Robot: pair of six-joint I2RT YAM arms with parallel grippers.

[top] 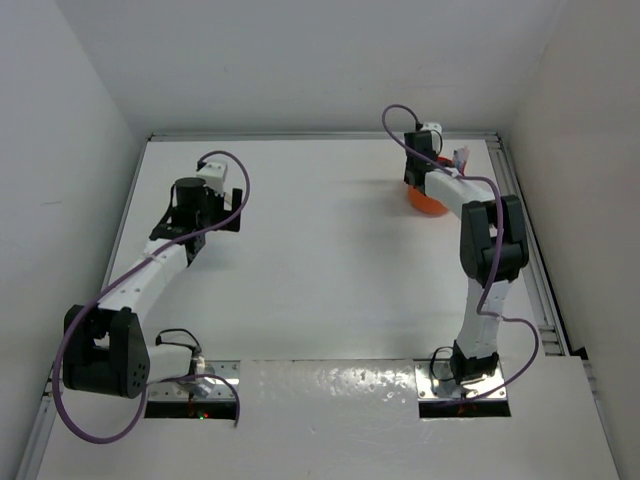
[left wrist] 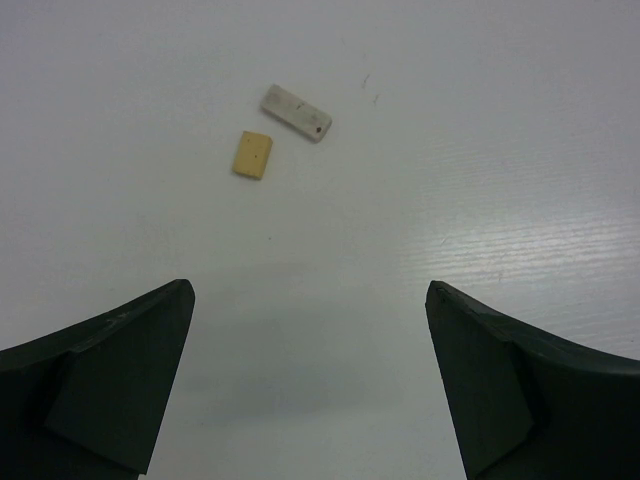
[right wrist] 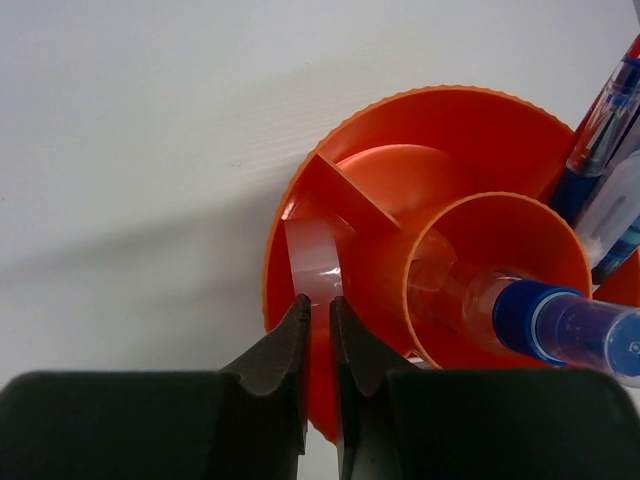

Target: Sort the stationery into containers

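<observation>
An orange round organizer (top: 427, 204) with compartments stands at the back right, partly under my right arm. In the right wrist view its rim (right wrist: 450, 93) shows, with pens (right wrist: 603, 140), a blue-capped bottle-like item (right wrist: 595, 335) and a translucent piece (right wrist: 312, 255) in separate compartments. My right gripper is over the left compartment, fingertips close together; whether they hold anything is unclear. My left gripper stands open over bare table, with a yellow block (left wrist: 252, 154) and a white eraser-like block (left wrist: 296, 112) beyond its fingers.
The middle and front of the white table (top: 330, 260) are clear. A rail edge runs along the back and sides, with walls beyond.
</observation>
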